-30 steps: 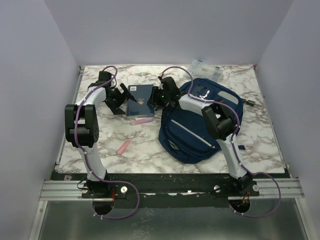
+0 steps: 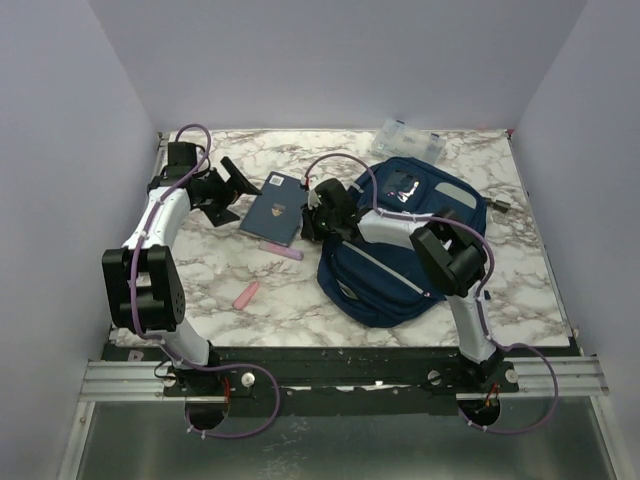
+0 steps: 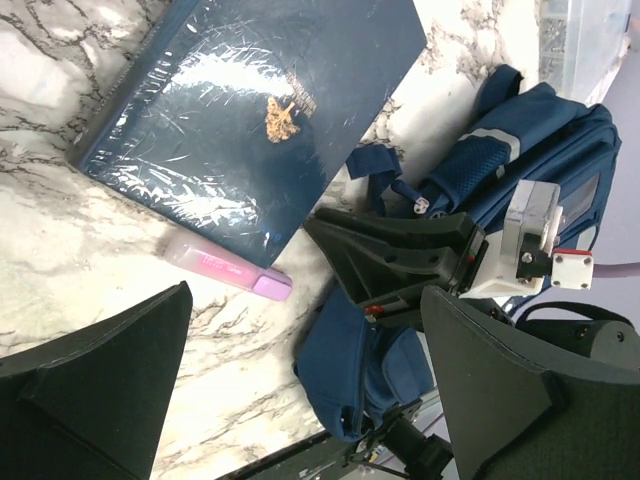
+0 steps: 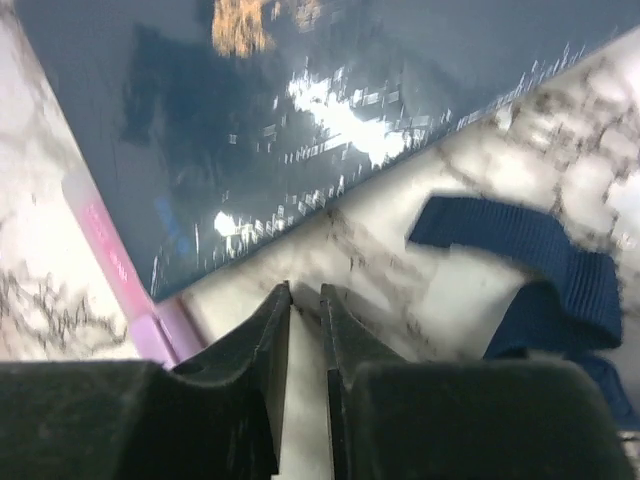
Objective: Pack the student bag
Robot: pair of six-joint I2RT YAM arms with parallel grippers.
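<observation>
A dark blue book [image 2: 275, 208] with a gold emblem lies flat on the marble table, angled, left of the blue backpack [image 2: 385, 262]. My left gripper [image 2: 243, 200] is at the book's left side, its fingers wide apart; in the left wrist view the book [image 3: 270, 110] is beyond them, with the pink tube between. My right gripper [image 2: 308, 208] is between the book and backpack. In the right wrist view its fingertips [image 4: 285, 305] are almost together over bare table, just off the book's edge [image 4: 240, 130]. A pink tube with a purple cap [image 3: 225, 265] touches or nearly touches the book's near corner.
A clear plastic box [image 2: 408, 141] stands at the back. A coral-coloured item [image 2: 245, 295] lies on the front left of the table, with free surface around it. A navy strap [image 4: 530, 255] curls beside my right gripper. Small dark items lie right of the backpack.
The book has turned at an angle and its near end has shifted left. My right fingers, earlier at its edge, are now off it. My left gripper has drawn back left.
</observation>
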